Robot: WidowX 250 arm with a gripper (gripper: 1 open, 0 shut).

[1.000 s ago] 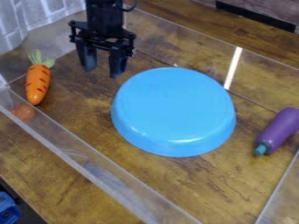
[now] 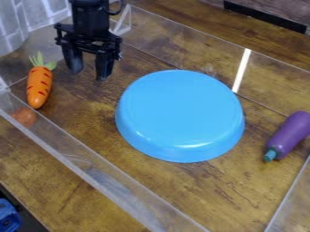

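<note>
The black gripper (image 2: 89,56) points down near the back left, its two fingers apart over bare wood, with nothing visible between them. An orange toy carrot (image 2: 39,88) with green leaves lies below and left of it. A large blue domed object (image 2: 179,115) fills the middle. A purple toy eggplant (image 2: 288,136) lies at the right edge.
Clear plastic walls (image 2: 97,180) border the wooden surface at the left and front. A white strip (image 2: 240,72) runs at the back right. Bare wood surrounds the blue object. A small blue item (image 2: 6,217) shows outside the wall at lower left.
The gripper has moved left, toward the carrot, by a short distance. The other objects have stayed where they were.
</note>
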